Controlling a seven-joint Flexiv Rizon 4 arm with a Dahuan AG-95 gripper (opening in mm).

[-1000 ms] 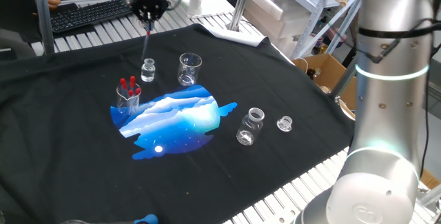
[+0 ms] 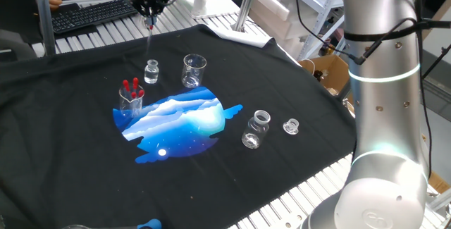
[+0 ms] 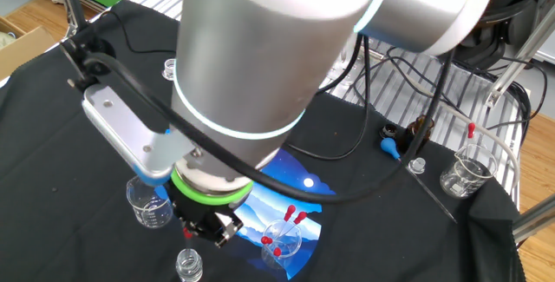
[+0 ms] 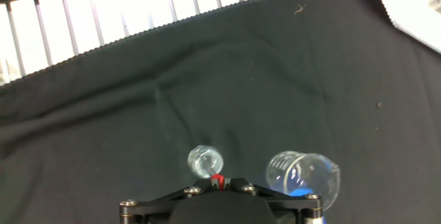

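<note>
My gripper is shut on the red rubber bulb (image 4: pixel 218 180) of a glass dropper. In exterior view 1 the dropper's thin tube (image 2: pixel 149 44) hangs almost upright above a small clear bottle (image 2: pixel 151 72), its lower end near the bottle's mouth; whether it is inside cannot be told. The same bottle (image 3: pixel 189 265) shows below the gripper (image 3: pixel 187 230) in exterior view 2. From the wrist, the bottle (image 4: pixel 205 161) appears just beyond the fingertips. More red-bulbed droppers (image 2: pixel 135 88) stand in a glass beaker (image 2: pixel 130 104) nearby.
An empty beaker (image 2: pixel 194 71) stands close to the bottle's right. Farther right are a wide-mouthed jar (image 2: pixel 256 130) and a glass stopper (image 2: pixel 291 126). Another beaker (image 3: pixel 468 171) and a blue bulb (image 3: pixel 390 147) lie elsewhere. Black cloth around them is mostly bare.
My gripper and the dropper have shifted slightly up and left in exterior view 1. The arm's near link has swung left. The bottle and beakers have stayed put.
</note>
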